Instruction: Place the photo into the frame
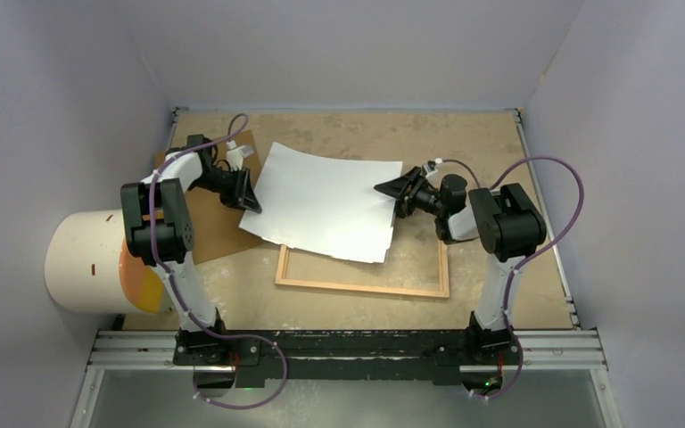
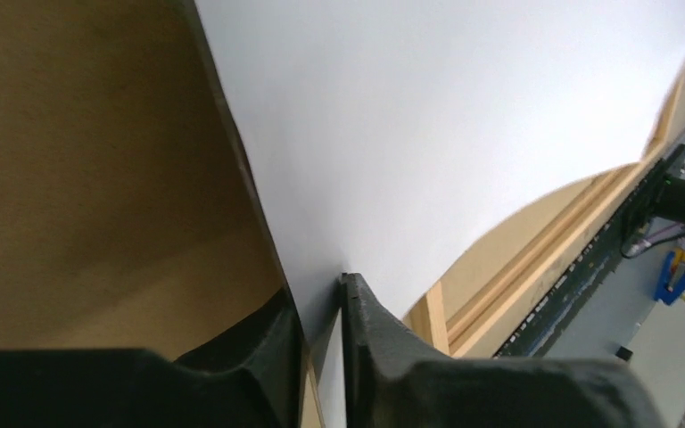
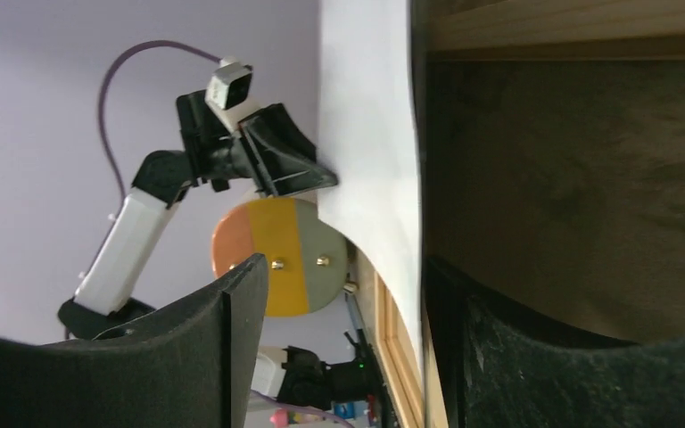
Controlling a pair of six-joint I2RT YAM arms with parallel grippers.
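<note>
A large white photo sheet (image 1: pixel 321 201) hangs across the upper part of the wooden frame (image 1: pixel 348 287). My left gripper (image 1: pixel 250 203) has the sheet's left edge between its slightly parted fingers, as the left wrist view (image 2: pixel 317 316) shows. My right gripper (image 1: pixel 388 192) is at the sheet's upper right edge; in the right wrist view its fingers (image 3: pixel 236 339) stand apart on either side of the sheet's edge, which runs down between them.
A brown board (image 1: pixel 210 232) lies under the left arm, beside a white cylinder (image 1: pixel 85 263). Bare table is free behind the sheet and right of the frame. Walls bound the back and sides.
</note>
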